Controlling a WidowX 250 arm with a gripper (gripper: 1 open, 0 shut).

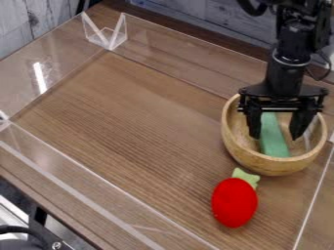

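Observation:
My black gripper (271, 100) stands open over a tan bowl (239, 147) at the right of the camera view, its fingers reaching down into the bowl's upper part. A green elongated object (271, 138) lies in the bowl between and below the fingers; whether they touch it I cannot tell.
A red oval object (235, 201) with a small green part sits below the bowl. A clear V-shaped piece (102, 31) stands at the upper left. The wooden table (104, 127) is clear across the middle and left.

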